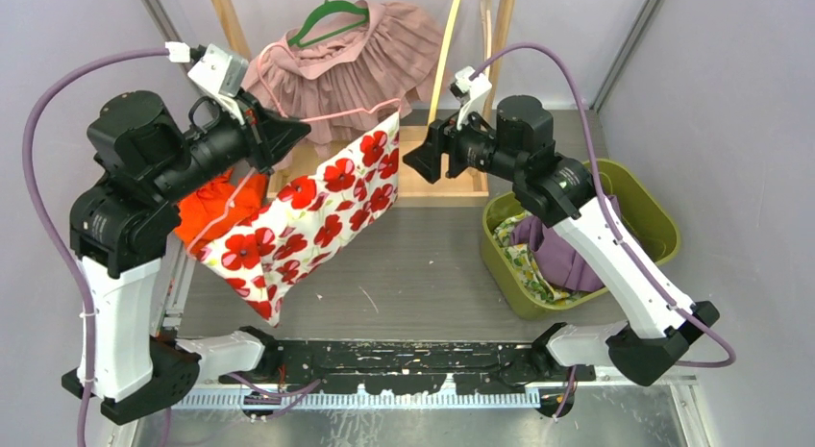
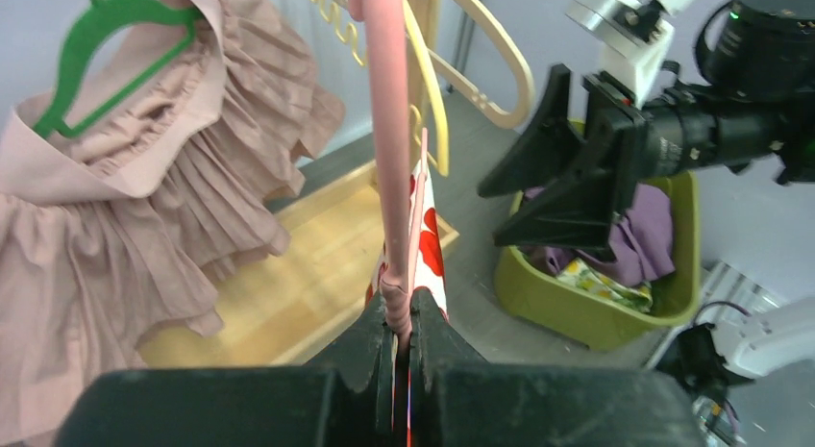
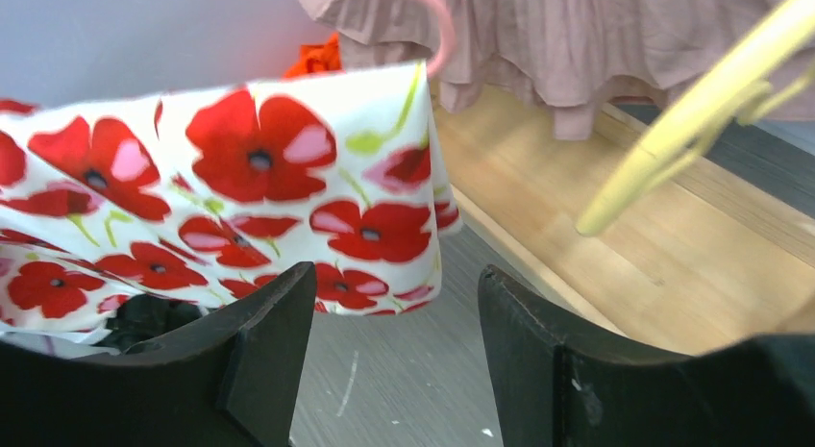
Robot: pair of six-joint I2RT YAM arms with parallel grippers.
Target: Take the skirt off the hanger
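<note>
A pink hanger (image 2: 382,149) is in my left gripper (image 1: 288,130), which is shut on it; from it hangs a white skirt with red poppies (image 1: 327,207), stretched out toward the centre in the top view. My right gripper (image 1: 425,154) faces that skirt's corner with fingers apart and nothing between them; in the right wrist view the skirt's edge is just beyond the fingertips. A pink ruffled skirt (image 1: 394,53) on a green hanger (image 1: 327,29) hangs at the back.
A yellow hanger (image 3: 692,111) hangs beside my right gripper. Below the rack is a wooden base (image 1: 442,192). A green bin (image 1: 509,284) with crumpled cloths stands at right, orange cloth (image 1: 197,207) at left. The front floor is clear.
</note>
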